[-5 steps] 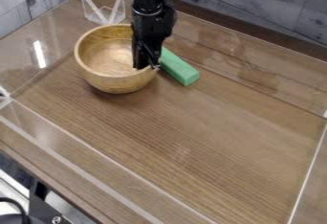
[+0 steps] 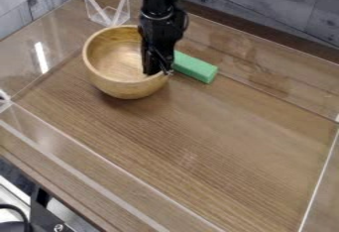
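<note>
A wooden bowl [image 2: 113, 77] sits on the table at the upper left. My black gripper [image 2: 162, 61] reaches down from the top over the bowl's right rim. It looks shut; whether anything is between its fingers is too small to tell. A green block [image 2: 197, 69] lies just right of the bowl, beside the gripper.
The wooden table [image 2: 219, 157] is clear across the front and right. A wall [image 2: 284, 3] runs along the back. Clear plastic pieces stand near the left and back-left edges. Cables hang at the lower left corner.
The green block has shifted slightly right and up and turned a little flatter. The gripper has moved slightly near the bowl's right rim.
</note>
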